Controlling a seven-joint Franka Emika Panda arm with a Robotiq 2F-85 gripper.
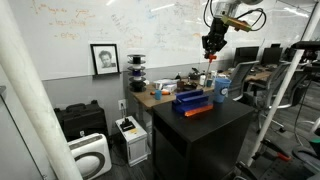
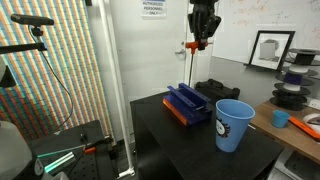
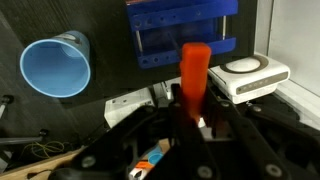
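Observation:
My gripper is high over the black table, shut on the orange handle of a tool with a long thin shaft. In the second exterior view the tool hangs below the gripper, clear of everything beneath. Below it on the table sits a blue rack, also seen as a blue frame in the wrist view. A blue cup stands beside the rack, open end up; from above, its inside looks empty.
An orange piece lies along the rack's side. The near part of the black tabletop is clear. Behind stands a desk with a stack of dark spools and a small blue mug.

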